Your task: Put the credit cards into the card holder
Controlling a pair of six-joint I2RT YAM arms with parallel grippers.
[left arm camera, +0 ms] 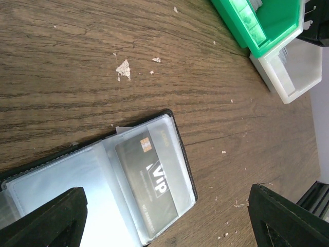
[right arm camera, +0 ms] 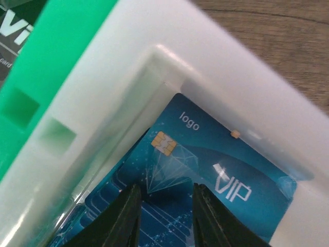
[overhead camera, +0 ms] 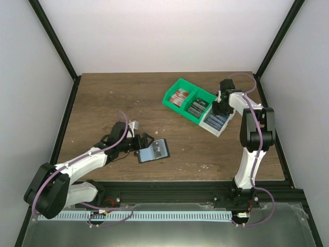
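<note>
Blue cards marked VIP lie overlapped in the white bin. Low over them, my right gripper is part open, its two fingers a small gap apart. No card shows clearly pinched between them. The card holder lies flat and opened out on the table; a dark grey VIP card shows in its right clear pocket, while the left pocket looks white with no card visible. My left gripper stands wide open above the holder, nothing between its fingers.
Two green bins adjoin the white one, holding red-and-white cards and dark grey cards. Bare wooden table lies left of the bins and between them and the holder.
</note>
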